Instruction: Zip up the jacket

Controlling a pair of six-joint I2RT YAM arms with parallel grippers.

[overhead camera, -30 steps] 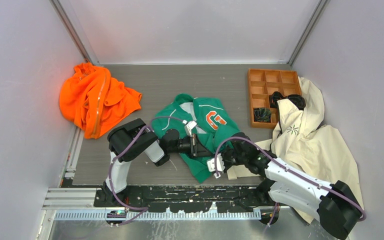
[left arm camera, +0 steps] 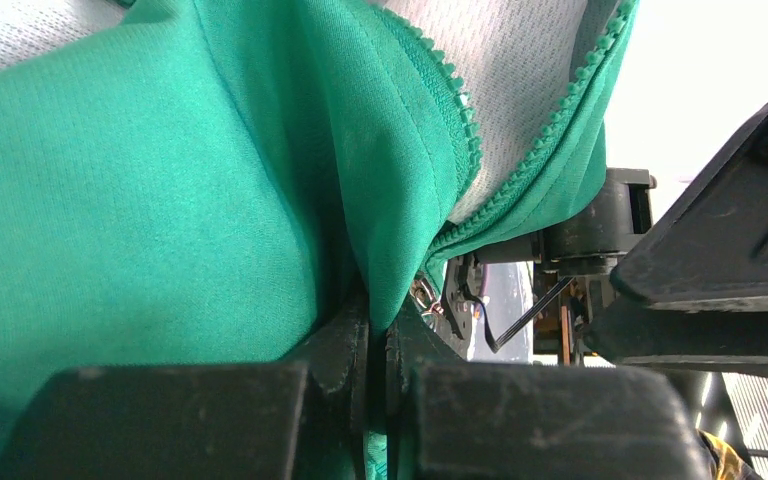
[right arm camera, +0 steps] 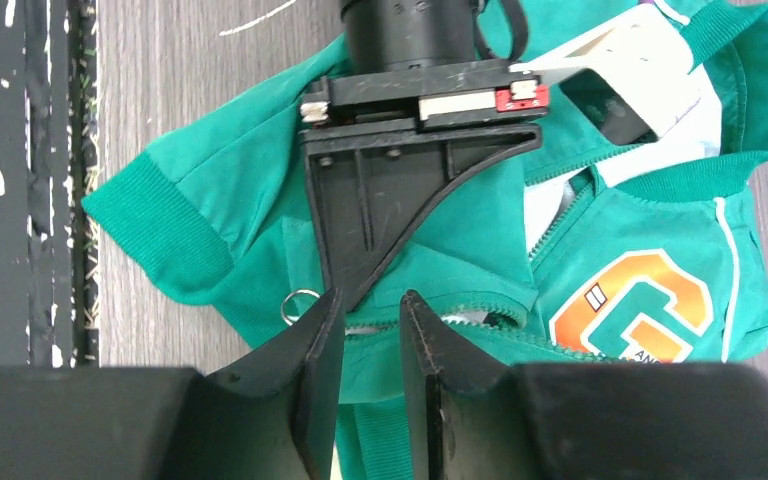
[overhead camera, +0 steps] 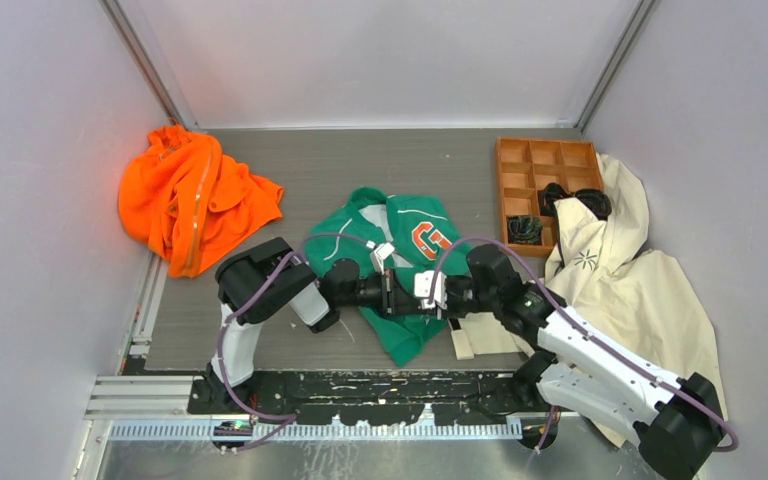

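The green jacket (overhead camera: 420,215) lies in the middle with its zipper edges apart. My left gripper is shut on a folded green zipper edge; a metal zipper piece (left arm camera: 422,298) shows just beyond the fingertips. In the right wrist view a pull ring (right arm camera: 300,298) lies beside the left gripper's fingers. My right gripper is above that spot, its fingertips a short gap apart, over the zipper tape (right arm camera: 490,314); whether fabric is between them is unclear.
An orange garment (overhead camera: 196,200) lies at the left. A wooden organiser (overhead camera: 513,152) with dark items and cream fabric (overhead camera: 660,310) occupy the right. Bare table shows behind the jacket.
My right gripper and arm have shifted toward the back of the table, nearer the left gripper's line. The left arm and jacket look unchanged in the top view.
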